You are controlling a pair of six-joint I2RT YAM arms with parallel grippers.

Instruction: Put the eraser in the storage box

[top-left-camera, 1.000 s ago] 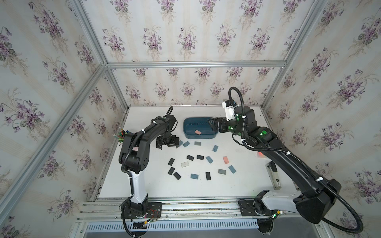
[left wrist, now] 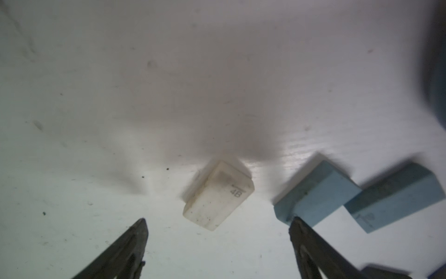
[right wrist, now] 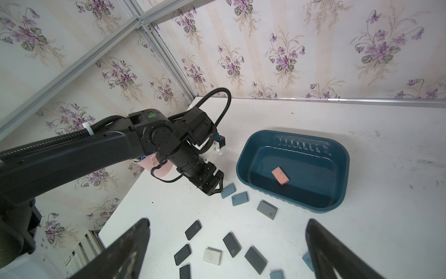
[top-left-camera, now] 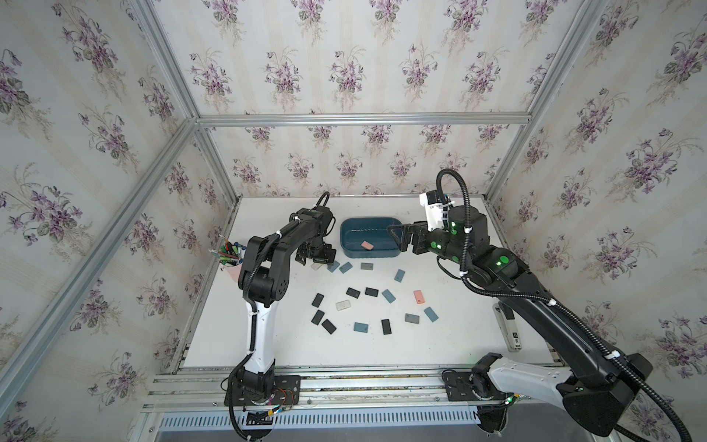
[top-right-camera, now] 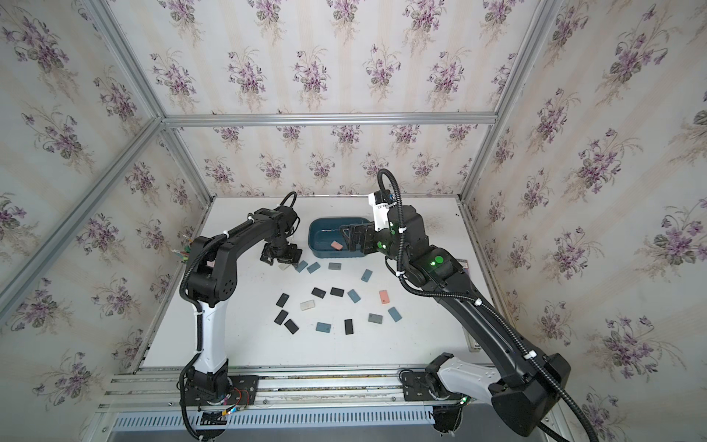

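Observation:
A dark teal storage box (right wrist: 311, 186) stands at the back of the white table, with a pink eraser (right wrist: 280, 175) inside. In the left wrist view a cream eraser marked 4B (left wrist: 218, 195) lies beneath my left gripper, whose fingers stand apart with nothing between them, beside two blue-grey erasers, one of them (left wrist: 316, 193) nearer. My right gripper is open and empty, raised beside the box on its right side in the top views.
Several black, grey, blue, pink and cream erasers are scattered over the middle table (top-left-camera: 221, 331). A pink container with pens (top-left-camera: 230, 254) stands at the left edge. The table's back right is clear.
My left gripper has shifted slightly toward the back and right. My right arm has moved a little to the right since a second ago.

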